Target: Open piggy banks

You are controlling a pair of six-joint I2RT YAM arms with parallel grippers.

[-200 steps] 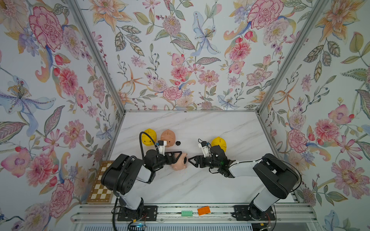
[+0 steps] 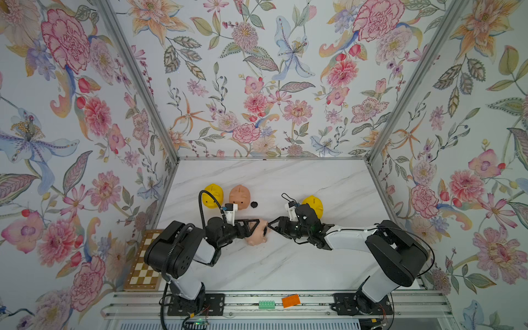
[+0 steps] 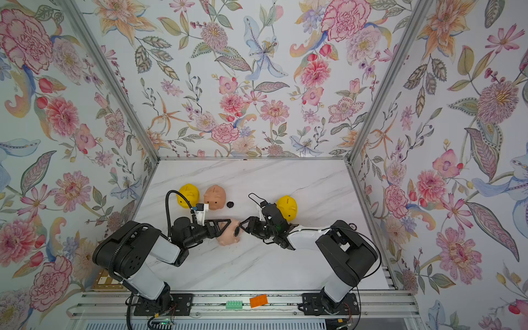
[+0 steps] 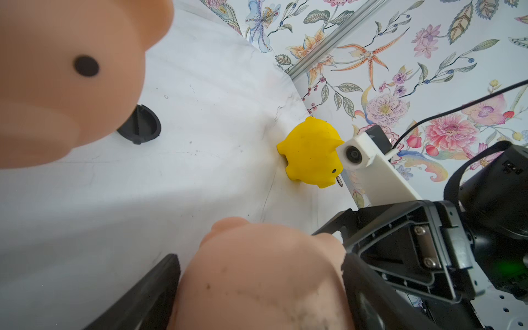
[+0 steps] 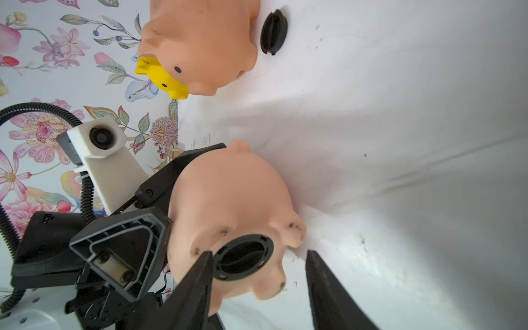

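Note:
A pink piggy bank sits tipped between the widely open fingers of my left gripper, one finger on either side. Its underside faces right. In the right wrist view a round black fitting shows in that underside, with a dark recess inside its ring; I cannot tell how loose it sits. My right gripper has its fingers parted before this fitting, nothing between them. Another pink piggy bank stands farther back, beside a loose black plug on the table.
One yellow piggy bank stands at the back left, another yellow piggy bank behind my right arm. A checkered board lies at the left edge. The back middle and front right of the table are clear.
My right gripper has shifted slightly and its wrist has turned, with its fingers now closer to the held pig's underside. The pig and left arm look almost unmoved.

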